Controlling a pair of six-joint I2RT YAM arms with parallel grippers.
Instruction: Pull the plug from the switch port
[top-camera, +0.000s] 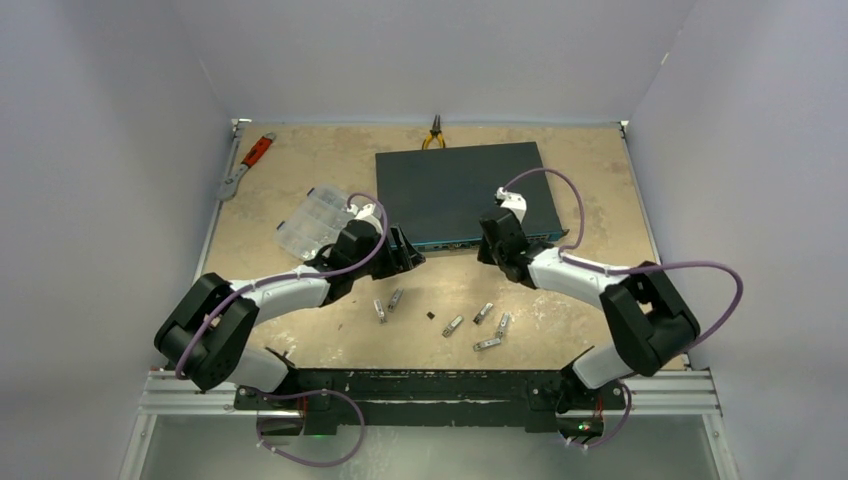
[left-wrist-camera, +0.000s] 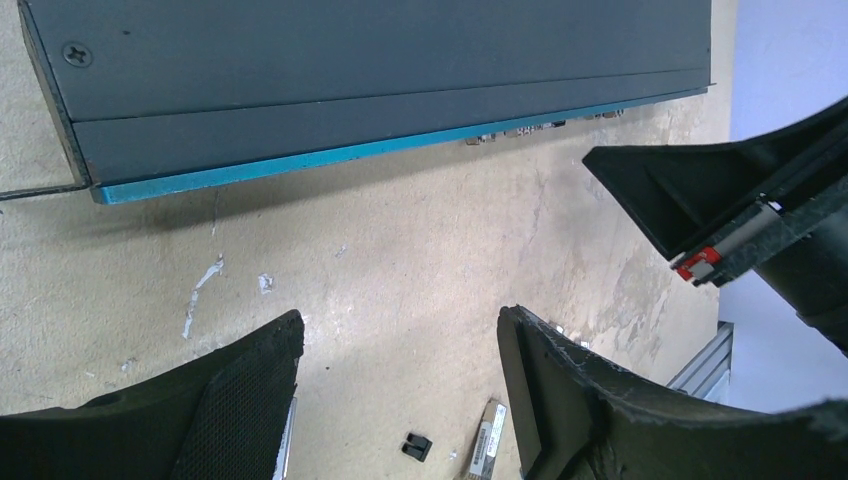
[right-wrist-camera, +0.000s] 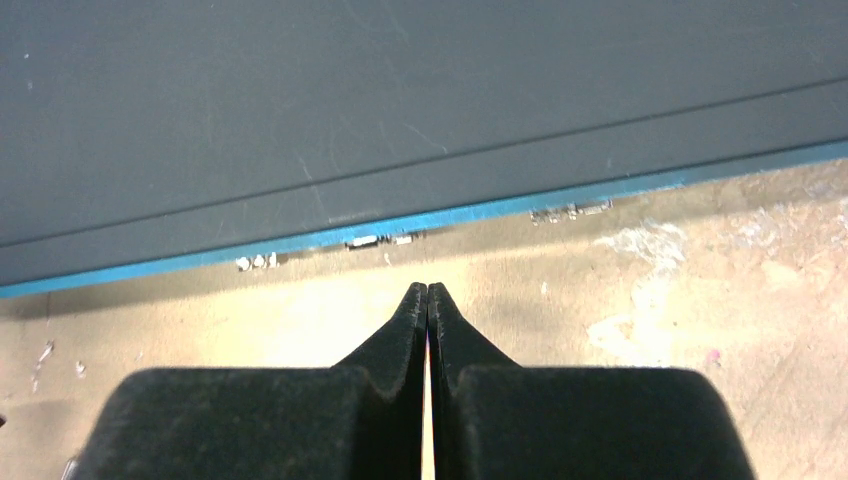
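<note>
The dark switch (top-camera: 450, 185) lies at the back of the table, its blue front edge (right-wrist-camera: 480, 211) facing the arms. Small metal plug ends show below that edge in the right wrist view: one at the left (right-wrist-camera: 260, 261), a cluster near the middle (right-wrist-camera: 385, 240), another at the right (right-wrist-camera: 570, 212). My right gripper is shut just in front of the edge, fingertips together with nothing between them. Off the switch's left part, my left gripper stands open and empty. The port openings themselves are hidden under the edge.
Several loose metal modules (top-camera: 453, 326), and a small black piece (top-camera: 431, 315) lie on the front of the table. A clear box (top-camera: 312, 222) stands left of the switch. Pliers (top-camera: 435, 133) lie behind it, a red-handled tool (top-camera: 246, 165) far left.
</note>
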